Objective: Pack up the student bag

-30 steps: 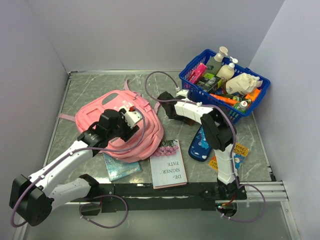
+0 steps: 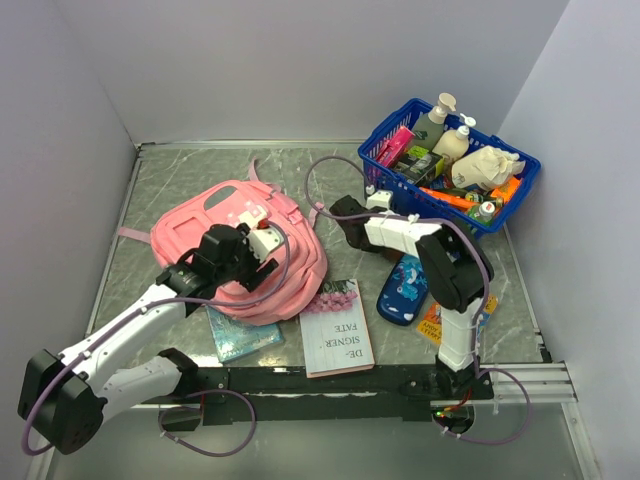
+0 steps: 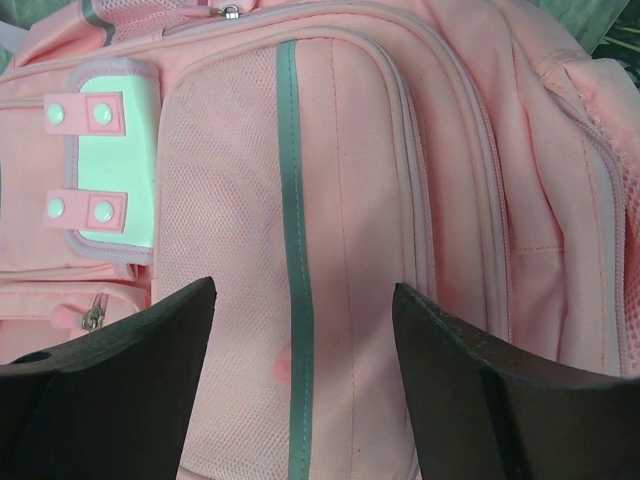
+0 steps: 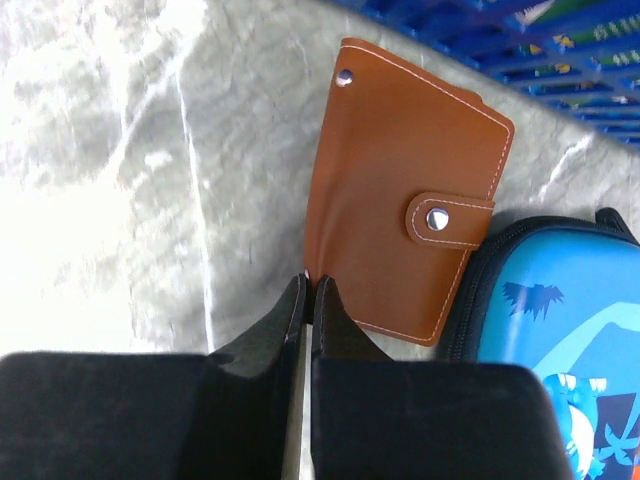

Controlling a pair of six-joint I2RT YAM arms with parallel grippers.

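The pink student bag (image 2: 290, 285) lies on the left of the floor, its front panel filling the left wrist view. Above it my left gripper stands open, touching nothing that I can make out. A brown leather wallet (image 4: 405, 190) with a snap strap shows in the right wrist view. My right gripper is shut on the wallet's lower left corner, the fingertips nearly together. In the top view the right arm covers most of the wallet. A blue pencil case (image 2: 403, 291) rests close by the wallet's right side.
A full blue basket (image 2: 372, 150) stands just behind the wallet. In front lie a white book (image 2: 337, 335), a light blue book (image 2: 240, 338) partly under the bag, and an orange-and-blue book (image 2: 431, 325) partly covered by the right arm.
My right arm has shifted right. The left gripper has come slightly nearer the bag, still open.
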